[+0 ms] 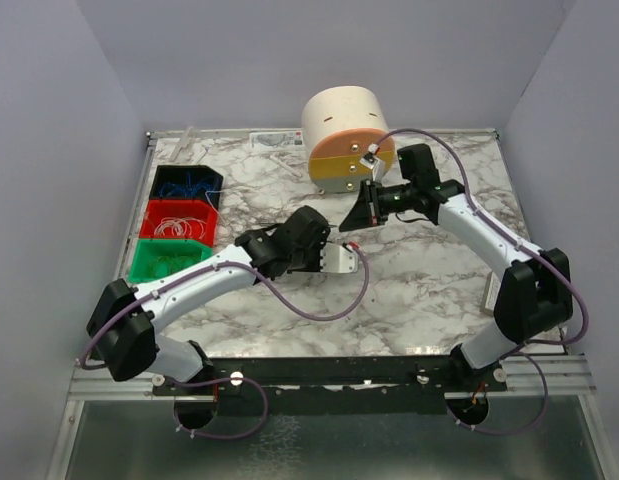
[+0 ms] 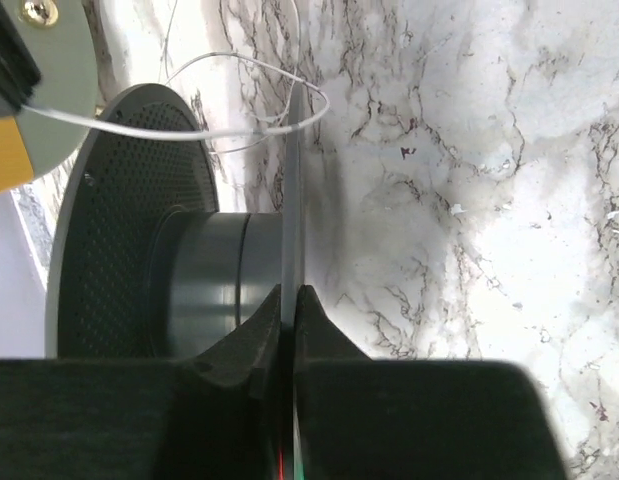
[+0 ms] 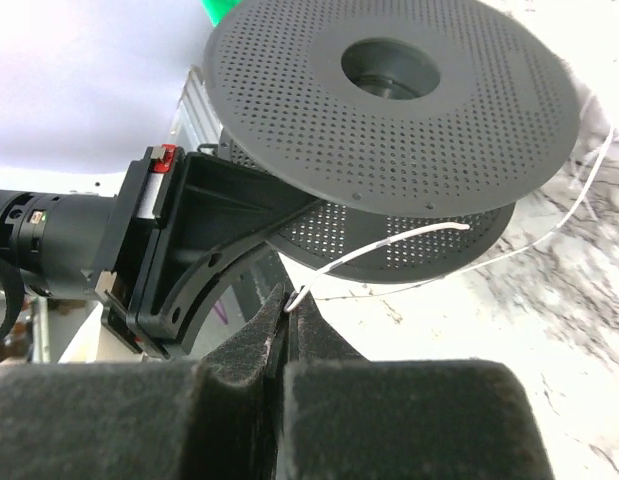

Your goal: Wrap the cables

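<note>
In the left wrist view, my left gripper is shut on the thin rim of one flange of a dark grey spool (image 2: 134, 200), which stands edge-on between its fingertips. The right wrist view shows the spool's perforated flange (image 3: 279, 130) from above, its hub hole uncovered. My right gripper is shut on a thin white cable (image 3: 389, 240), one end of which juts past the fingertips. The cable's white strand (image 3: 589, 180) also curves round beyond the flange. Seen from the top, both hands meet mid-table, and the left arm hides most of the spool.
On the left side stand black, red and green bins; the red bin (image 1: 149, 222) holds white cable and the black bin (image 1: 161, 176) blue cable. A large cream cylinder (image 1: 341, 108) stands behind the hands. Marble table (image 1: 419, 310) lies bare in front.
</note>
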